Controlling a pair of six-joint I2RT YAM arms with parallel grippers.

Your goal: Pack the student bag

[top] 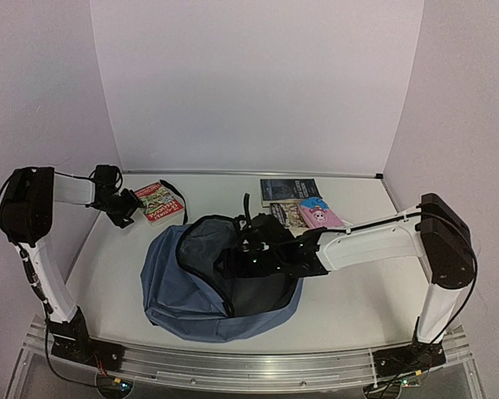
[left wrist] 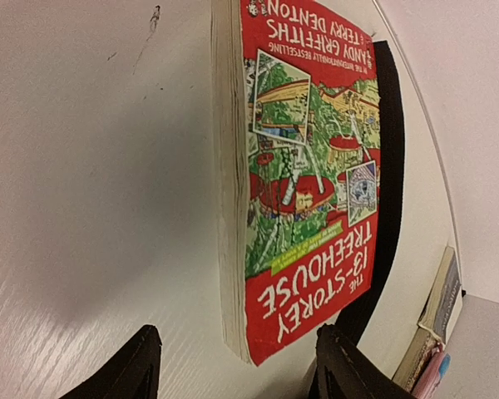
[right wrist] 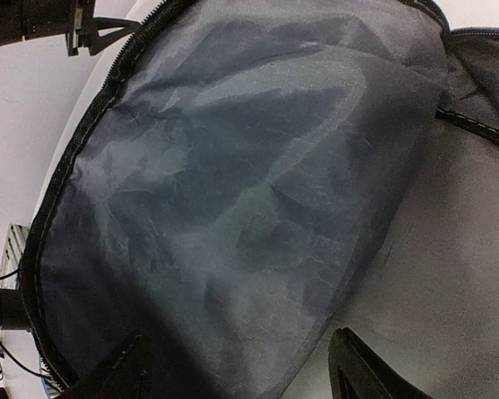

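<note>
On the table lies a blue backpack (top: 179,291), its zipped mouth spread wide and its grey lining (right wrist: 258,191) filling much of the right wrist view. My right gripper (top: 224,264) hangs over that mouth; its fingers (right wrist: 362,370) are apart with only lining visible beyond them. At the back left, a red book, The 13-Storey Treehouse (left wrist: 312,179), rests flat. Close to the book's left side, my left gripper stands open, nothing between its fingers. A pink case (top: 318,214) lies at the back right beside a dark book (top: 287,189) and another patterned book (top: 286,216).
A black strap (top: 176,193) of the bag runs along the red book's right edge. The right forearm (top: 374,243) crosses above the table's right half. Bare table (top: 224,191) shows between the red book and the back-right items.
</note>
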